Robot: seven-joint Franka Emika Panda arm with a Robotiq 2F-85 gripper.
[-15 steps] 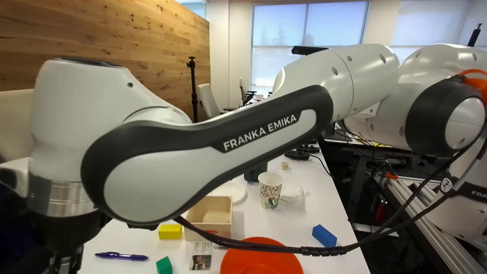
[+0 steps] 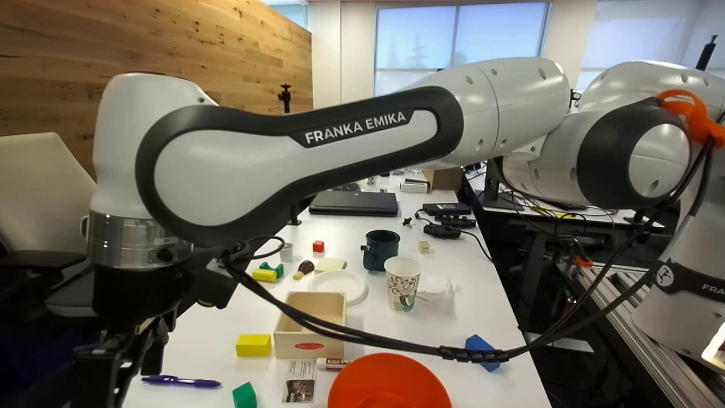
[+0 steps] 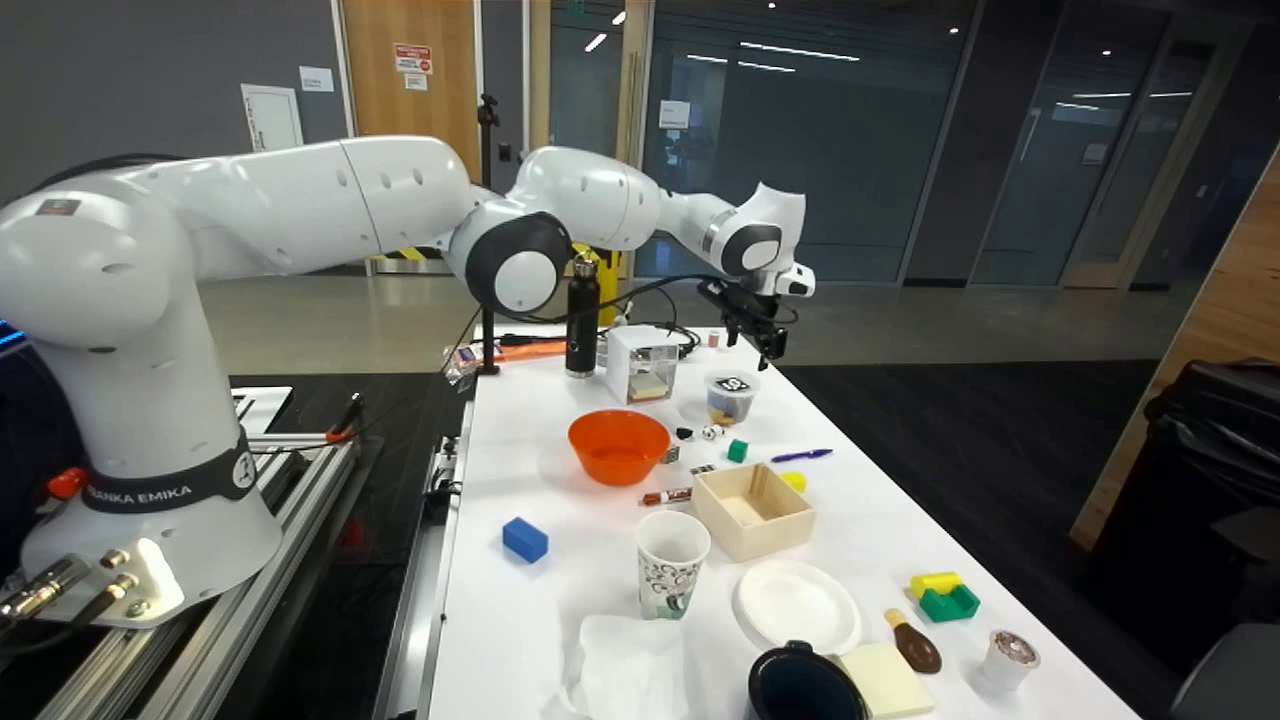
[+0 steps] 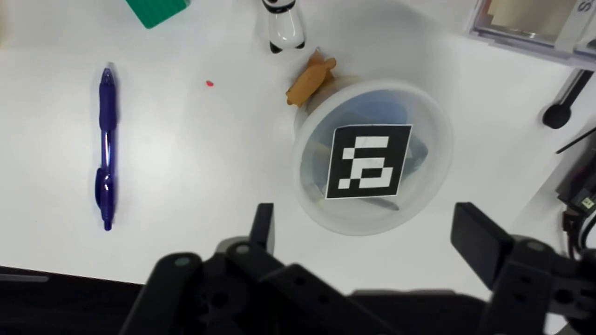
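Note:
My gripper is open, its two dark fingers wide apart with nothing held between them. In the wrist view a round clear tub with a frosted lid and a black-and-white marker sits just past the fingertips. The tub's contents are blurred through the lid. From the second exterior view, the gripper hangs over the far end of the table, above and behind the tub. A small brown animal figure touches or nearly touches the tub's side, with a black-and-white figurine beyond.
A purple pen and a green block lie left of the tub. To its right stands a clear-fronted box. An orange bowl, wooden box, paper cup and blue block occupy the table nearer the second camera.
The arm has lifted, and the hand has shifted up and rightward in the first exterior view. Objects on the table, hidden behind the arm a second ago, now show beneath it.

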